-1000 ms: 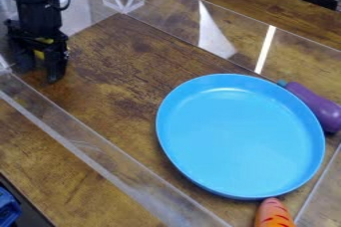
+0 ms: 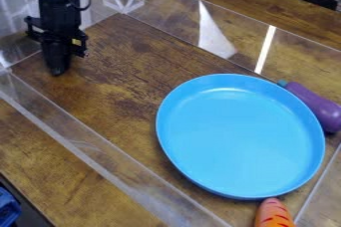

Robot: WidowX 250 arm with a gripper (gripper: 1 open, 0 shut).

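Observation:
The black gripper hangs low at the upper left, inside the clear-walled area by the corner, close to the wooden floor. It looks shut; whether anything small sits between its dark fingers is hard to make out. A large blue plate lies on the right of the wooden surface. A purple eggplant lies at the right edge behind the plate, and an orange carrot at the bottom right, partly out of frame.
Clear plastic walls border the area. The middle of the wooden floor is bare. A blue object shows at the bottom left corner.
The gripper has shifted slightly to the right over the last second and its fingers appear closer together. The plate, eggplant and carrot have not moved.

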